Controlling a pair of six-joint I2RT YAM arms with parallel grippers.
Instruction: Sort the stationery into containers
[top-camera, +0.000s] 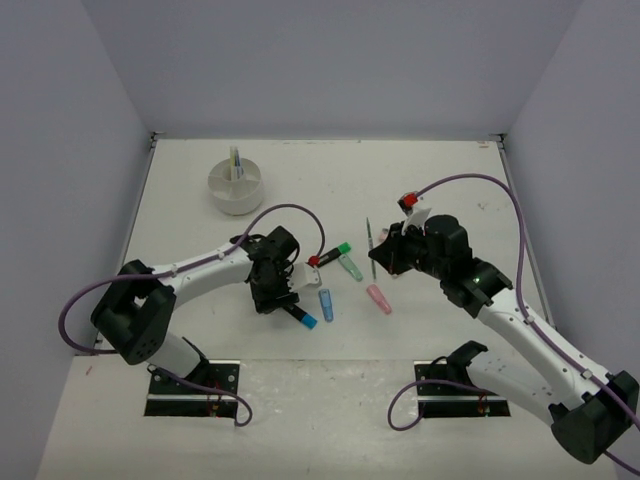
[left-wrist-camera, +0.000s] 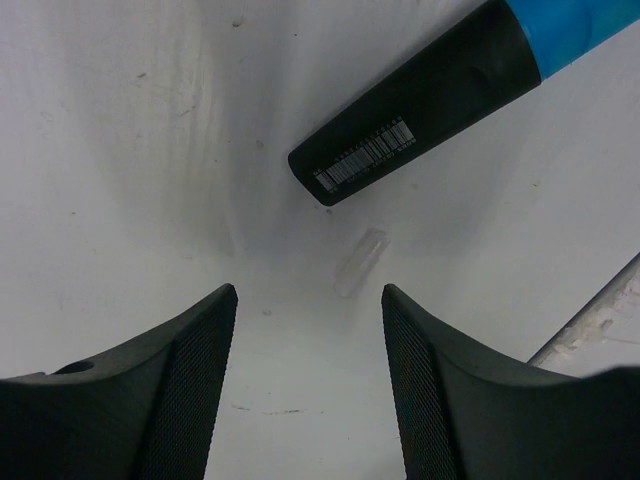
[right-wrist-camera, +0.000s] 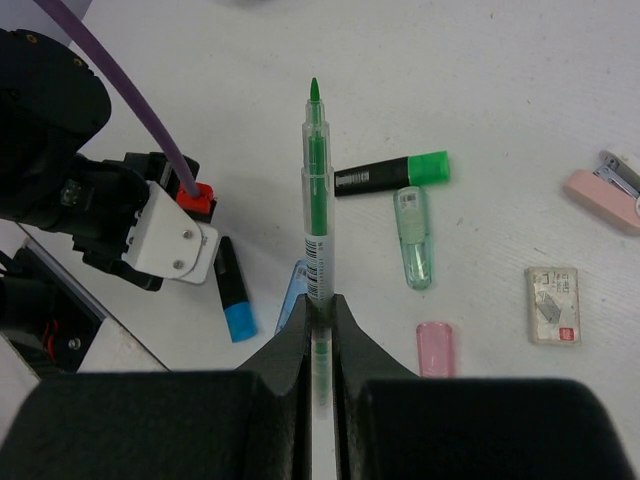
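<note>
My right gripper is shut on a green pen (right-wrist-camera: 318, 200), which points away from its fingertips. In the left wrist view my left gripper stands open over the table, nothing between its fingers. Just ahead of those fingers lies a black marker with a blue cap (left-wrist-camera: 420, 105); a small clear piece (left-wrist-camera: 361, 262) rests on the table by its end. A black marker with a green cap (right-wrist-camera: 390, 174), a green highlighter (right-wrist-camera: 412, 238), a blue highlighter (top-camera: 326, 305) and a pink one (right-wrist-camera: 435, 349) lie on the table. The round white container (top-camera: 236, 204) holds several pens.
A boxed eraser (right-wrist-camera: 553, 305) and a pink stapler-like item (right-wrist-camera: 604, 198) lie to the right in the right wrist view. The back middle of the table (top-camera: 340, 180) is clear. Purple cables (top-camera: 290, 207) arch over both arms.
</note>
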